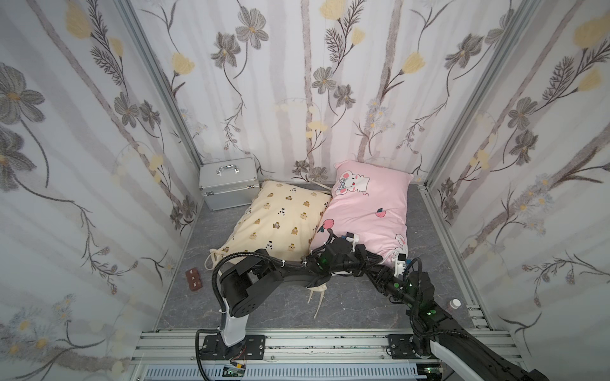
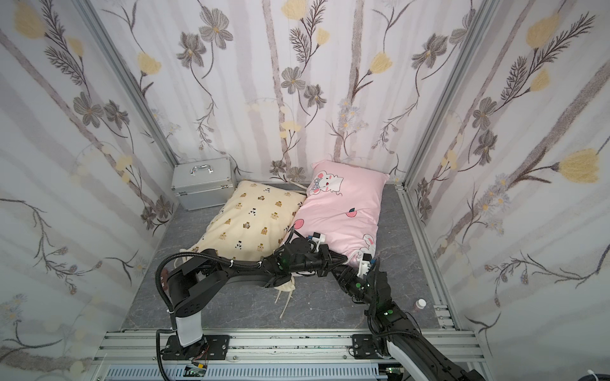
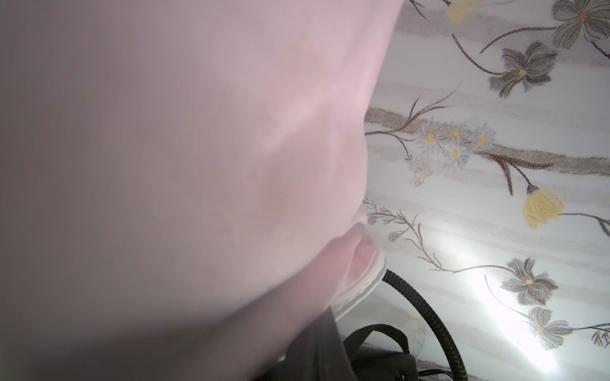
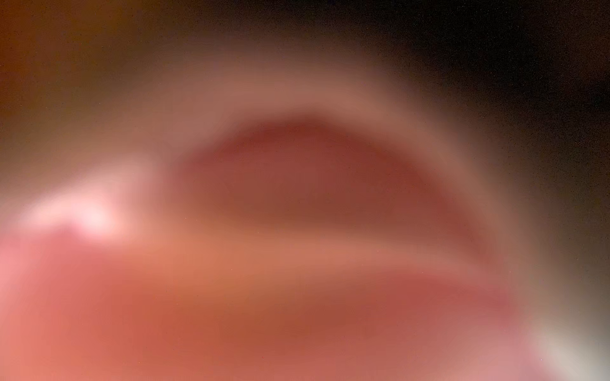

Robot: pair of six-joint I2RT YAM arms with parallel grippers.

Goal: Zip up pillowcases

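Note:
The pink pillowcase (image 1: 378, 206), filled out by a pillow, lies right of the floor's middle with its open end toward me. Along that end, a white zip edge (image 3: 361, 285) meets the dark finger (image 3: 327, 343) in the left wrist view. My left gripper (image 1: 379, 259) is shut on the pillowcase edge there. Right at the same edge, the tips of my right gripper (image 1: 369, 271) come close to the left's, crossing in view. Blurred pink cloth (image 4: 317, 177) fills the right wrist view, so its fingers and the zip pull are hidden.
A cream patterned pillow (image 1: 279, 219) touches the pink one's left side, its ties trailing forward. Behind it stands a silver case (image 1: 228, 183). A brown block (image 1: 193, 279) lies far left, a small white bottle (image 1: 455, 303) far right. Floor in front is mostly clear.

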